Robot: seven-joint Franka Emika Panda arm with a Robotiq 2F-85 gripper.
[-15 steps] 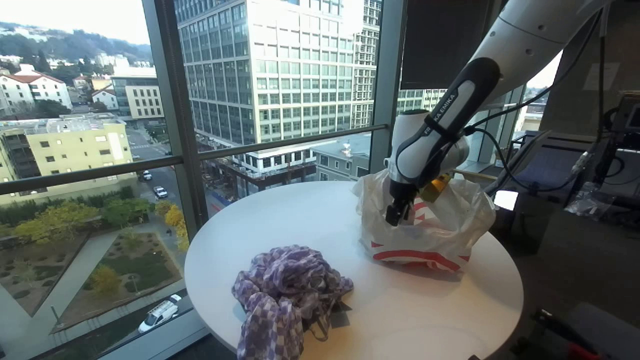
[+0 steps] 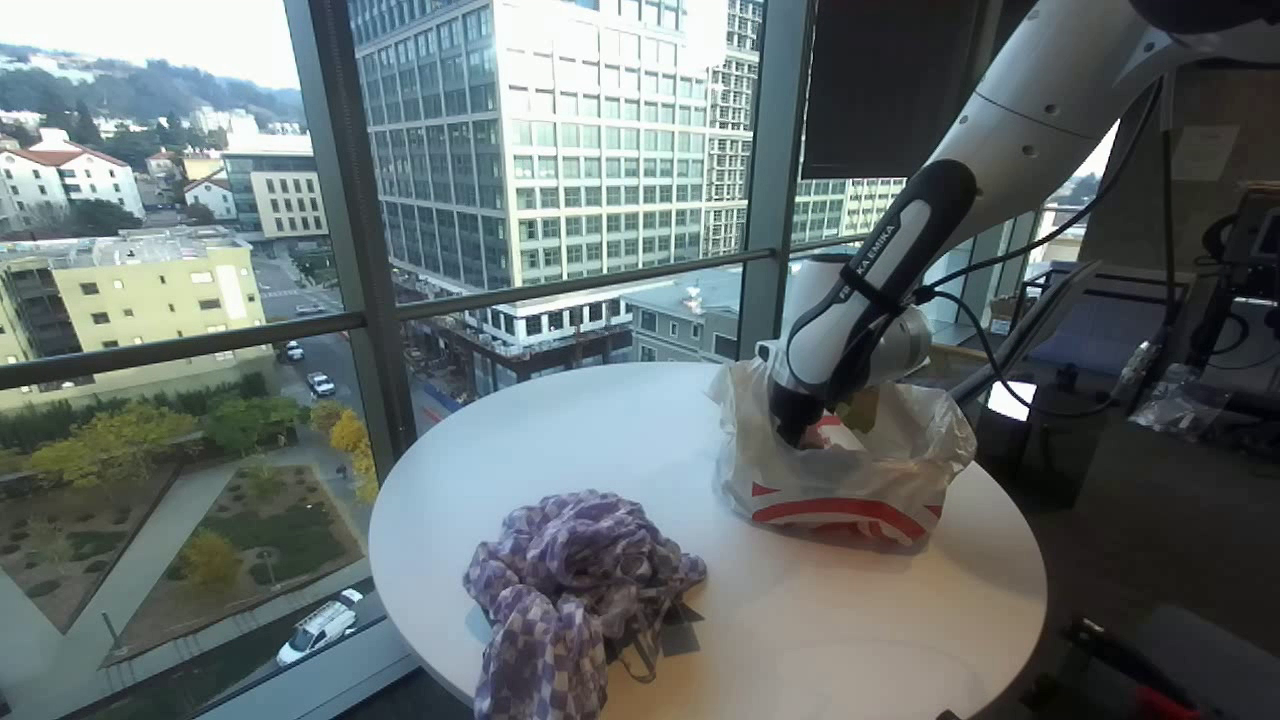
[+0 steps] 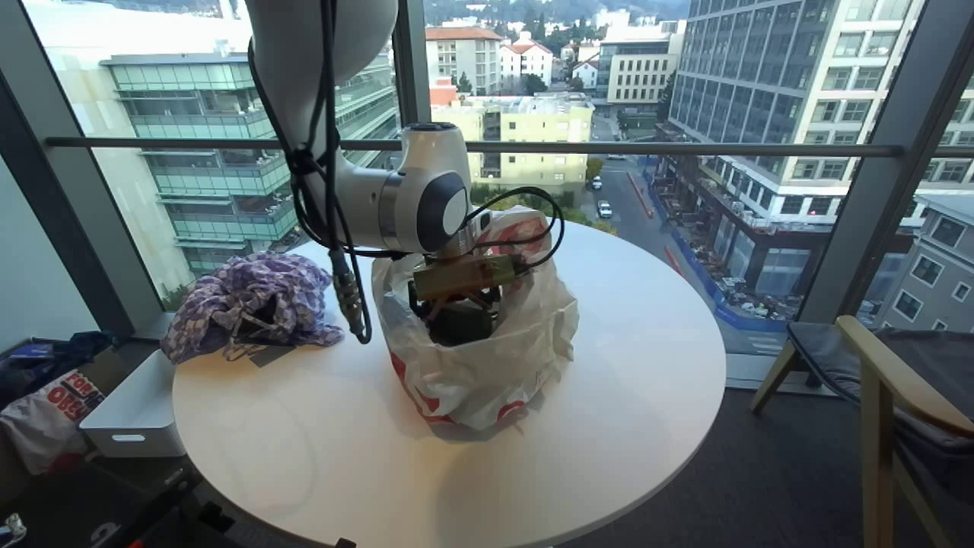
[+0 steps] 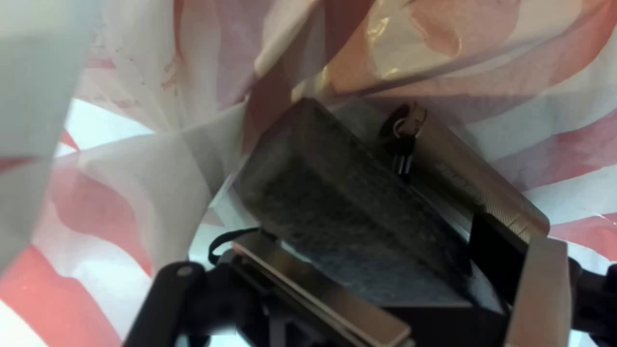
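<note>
A white plastic bag with red print [image 2: 846, 498] stands on the round table, its mouth gaping upward. My gripper reaches down into it, open, with its fingers [image 4: 541, 289] spread apart. Inside, a dark grey, fuzzy block-like object [image 4: 347, 202] lies slantwise, its lower end extending toward the gap between the fingers; whether they touch it I cannot tell. Beside it rests a brown cylindrical item [image 4: 468, 173] with a small loop at one end. From outside, the bag's wall hides the fingertips.
A crumpled purple-and-white checked cloth [image 2: 576, 576] lies on the table, apart from the bag. The white tabletop [image 3: 630, 365] is otherwise clear. A cable [image 3: 539, 196] loops beside the wrist above the bag. A wooden-armed chair [image 3: 876, 383] stands off the table's edge.
The arm has come down, so my gripper sits deeper in the bag than a second ago. The bag's rim has shifted slightly; the cloth has stayed put.
</note>
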